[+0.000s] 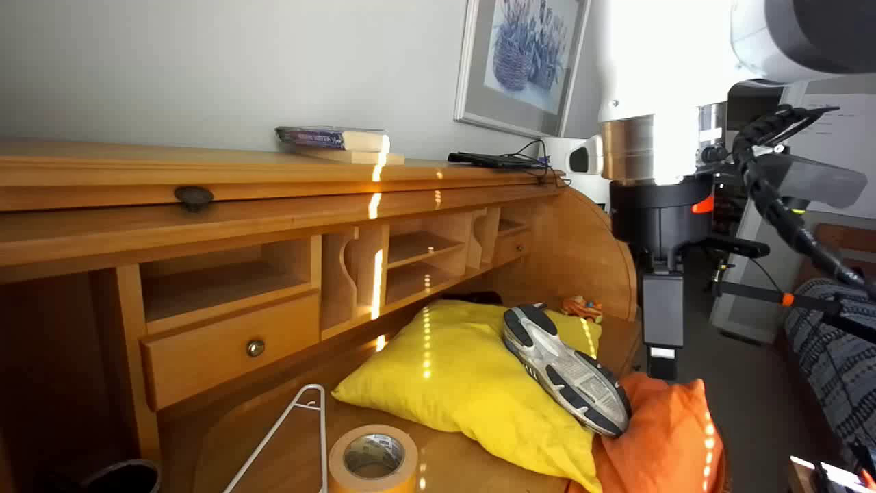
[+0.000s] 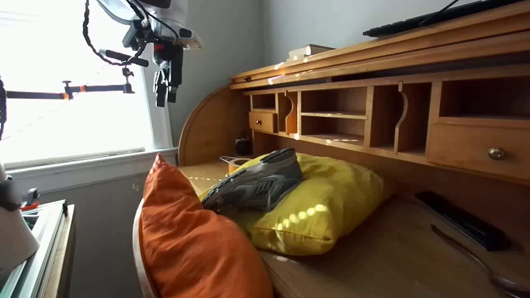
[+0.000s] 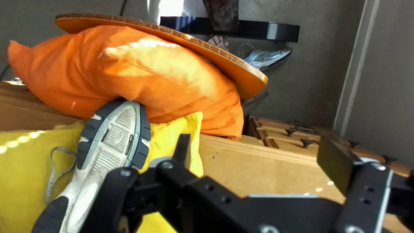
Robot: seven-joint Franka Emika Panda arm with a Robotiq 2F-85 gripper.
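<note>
A grey and white shoe point(image 1: 567, 370) lies upside down on the yellow pillow point(image 1: 460, 370), its dark-edged sole turned up. One end of it meets the orange pillow point(image 1: 661, 427), which is propped at the desk's edge. My gripper stands open and empty, its two fingers wide apart in the wrist view. Both exterior views show the gripper point(image 2: 165, 102) raised well above the desk, clear of the shoe and both pillows. From the wrist, the shoe point(image 3: 112, 143) shows left of the fingers, partly hidden behind one of them.
A tape roll point(image 1: 374, 460) and a white hanger point(image 1: 283, 435) lie on the desk. Pigeonholes and a small drawer point(image 1: 234, 345) line its back. A dark flat object point(image 2: 464, 221) rests on bare desktop. Another shoe point(image 3: 266, 58) is on the floor.
</note>
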